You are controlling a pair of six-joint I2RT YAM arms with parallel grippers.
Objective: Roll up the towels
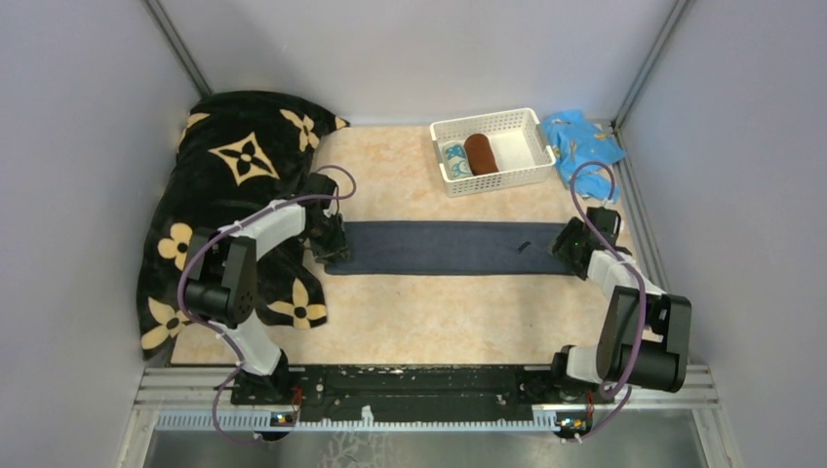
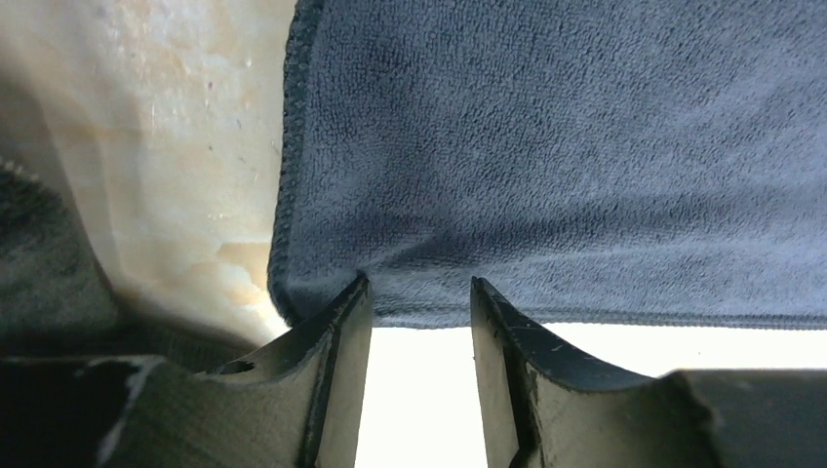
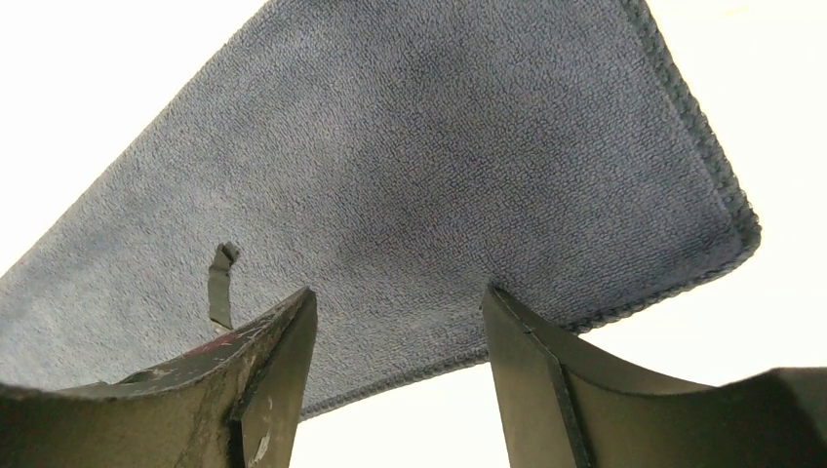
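A dark grey towel [image 1: 439,247] lies flat in a long strip across the middle of the table. My left gripper [image 1: 330,249] is at its left end; in the left wrist view its fingertips [image 2: 351,297] stand apart over the lower edge near the corner, with no cloth seen raised between them. My right gripper [image 1: 571,244] is at the right end, open over the towel [image 3: 419,175] near a corner, as the right wrist view shows. A small dark strip [image 3: 219,288] lies on the towel there.
A white basket [image 1: 522,146] holding a brown roll [image 1: 480,153] and a patterned roll stands at the back. A blue cloth [image 1: 580,146] is crumpled at the back right. A black patterned blanket [image 1: 195,175] covers the left side. The front of the table is clear.
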